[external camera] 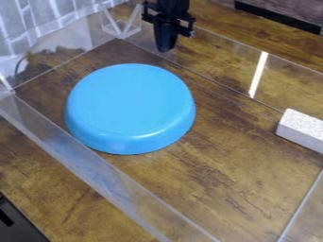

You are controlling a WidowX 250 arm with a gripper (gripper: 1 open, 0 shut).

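A large blue round disc (130, 107), like an upturned plate or lid, lies on the wooden floor inside a clear-walled tray (265, 71). My dark gripper (167, 38) is at the top centre, behind the disc and near the far wall. Its fingers are small and dark in this view, so their opening and anything between them cannot be made out.
A white speckled block (300, 129) lies at the right edge. Transparent walls border the area on the left, back and right. The wooden floor right of and in front of the disc is otherwise clear.
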